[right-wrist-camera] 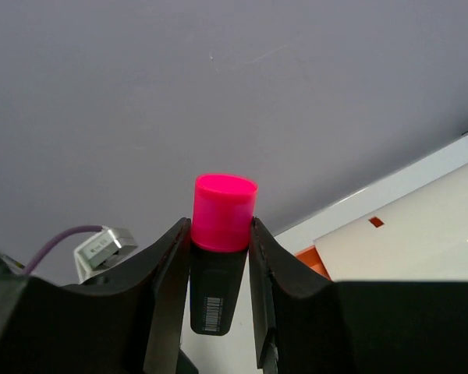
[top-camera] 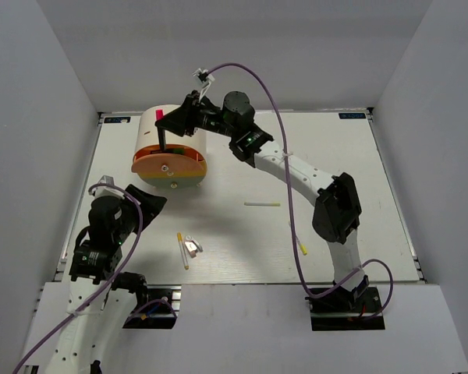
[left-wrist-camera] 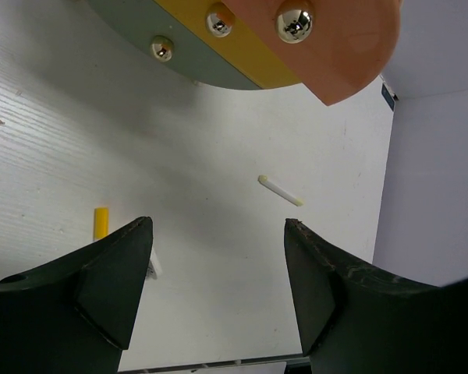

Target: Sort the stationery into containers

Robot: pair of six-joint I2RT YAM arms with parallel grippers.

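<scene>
A black marker with a pink cap (right-wrist-camera: 225, 214) stands nearly upright, clasped by my right gripper. In the top view this marker (top-camera: 161, 132) is over the pulled-out upper drawer (top-camera: 152, 164) of a rounded cream cabinet (top-camera: 160, 118). Something green and dark lies in that drawer. My left gripper is open and empty, in front of the cabinet's left side. On the table lie a yellow-and-white pen (top-camera: 182, 251), a whitish pen (top-camera: 262, 204) and another yellow-ended pen (top-camera: 298, 238).
Beside the front-left pen is a small silvery-white object (top-camera: 193, 245). The right half of the table (top-camera: 335, 171) is mostly clear. Grey walls close in the left, right and back.
</scene>
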